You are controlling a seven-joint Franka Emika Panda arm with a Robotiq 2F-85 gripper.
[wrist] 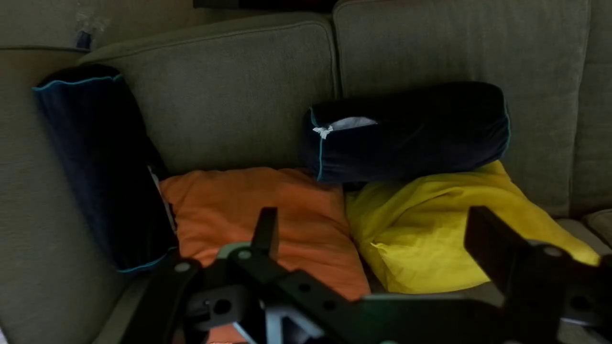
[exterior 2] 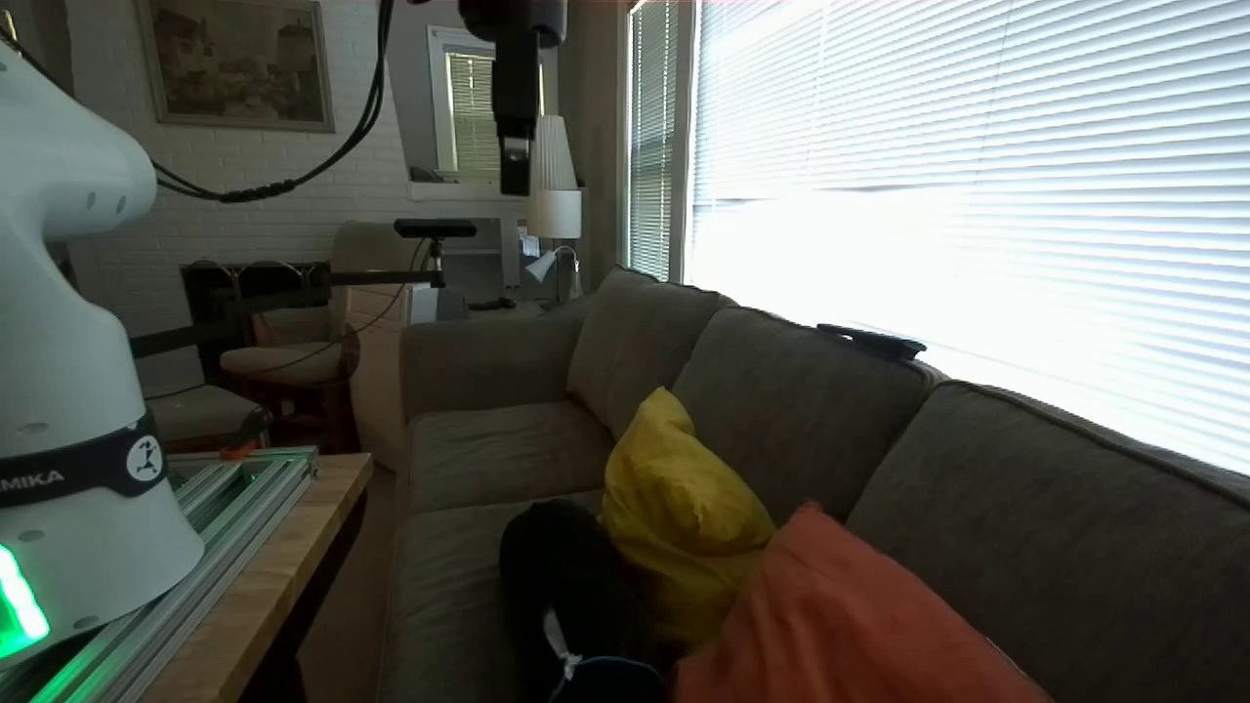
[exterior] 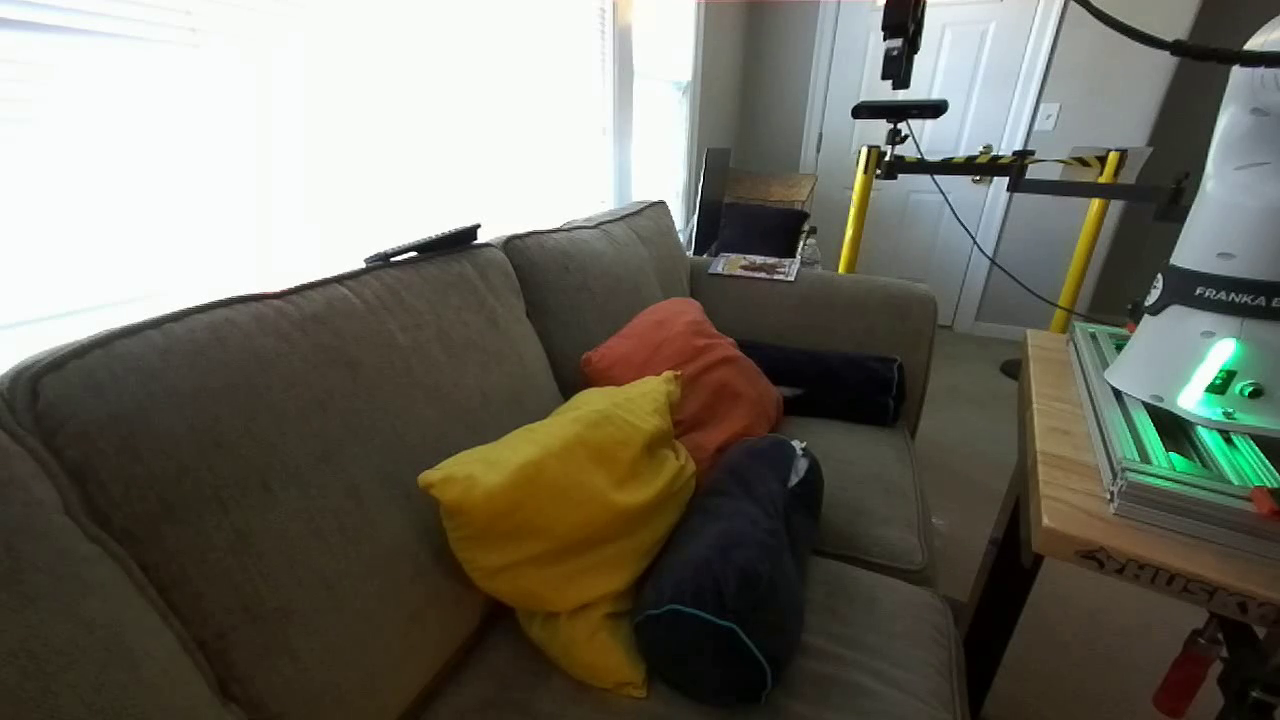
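High above the couch hangs my gripper, open, its two fingers wide apart with nothing between them. In the wrist view an orange pillow (wrist: 287,212) and a yellow pillow (wrist: 436,229) lie side by side below it. One dark blue bolster (wrist: 413,134) rests along the seat in front of the yellow pillow, a white tag at its end. A second dark bolster (wrist: 103,166) leans by the armrest, beside the orange pillow. From the side, the yellow pillow (exterior: 576,480) slants against the backrest, partly covering the orange one (exterior: 684,360).
A dark remote-like object (exterior: 426,244) lies on top of the couch back (exterior: 300,396). A magazine (exterior: 753,266) sits on the armrest. My arm's base stands on a wooden workbench (exterior: 1056,480) beside the couch. The seat end (exterior 2: 492,451) by the far armrest is bare.
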